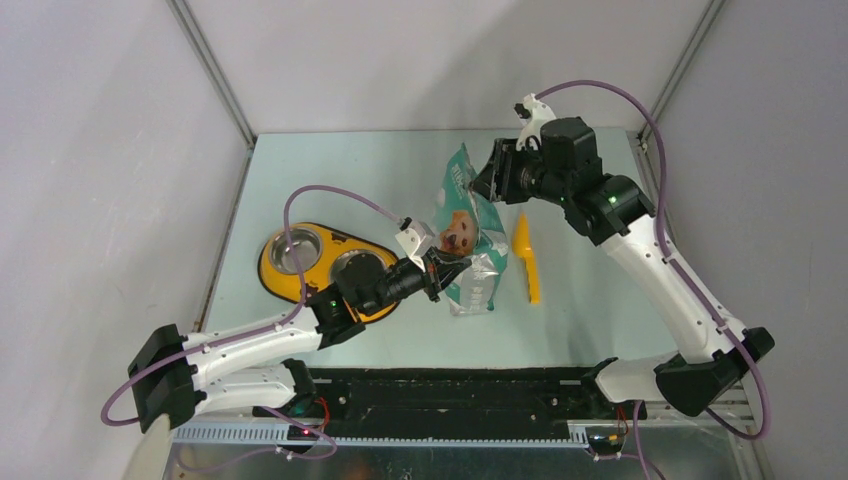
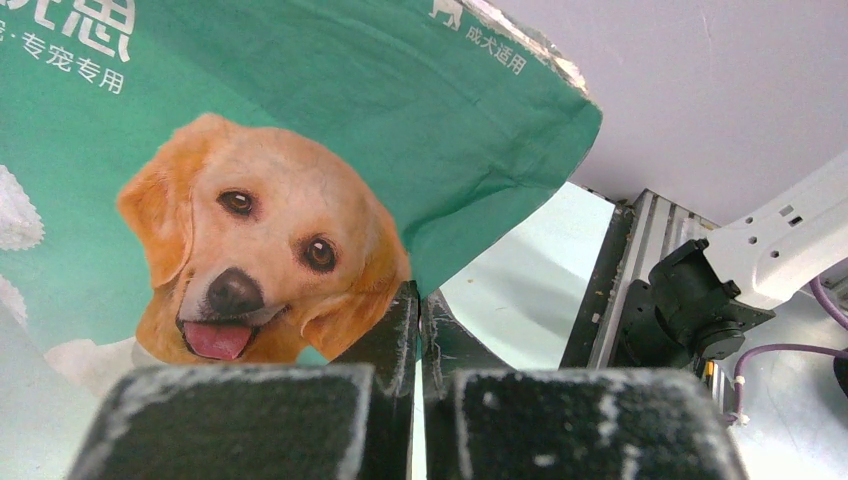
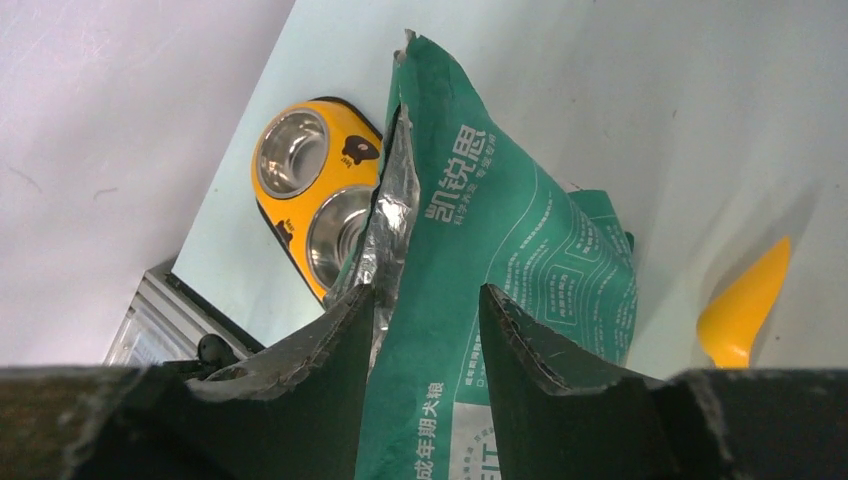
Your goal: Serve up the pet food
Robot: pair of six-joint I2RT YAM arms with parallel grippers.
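A green pet food bag (image 1: 476,244) with a dog's face printed on it stands upright right of the table's middle, its top edge showing silver lining in the right wrist view. My left gripper (image 1: 464,262) is shut at the bag's side; in the left wrist view a creased edge of the bag (image 2: 300,230) runs between its fingertips. Above the bag's upper part my right gripper is part open, with the bag's green face (image 3: 480,210) visible across the gap between its fingers. Left on the table lies a yellow feeder with two steel bowls (image 1: 297,251), partly covered by the left arm.
A yellow scoop (image 1: 526,260) lies just right of the bag. Free table shows at the back left and along the right side. White walls (image 1: 440,60) enclose the back and sides.
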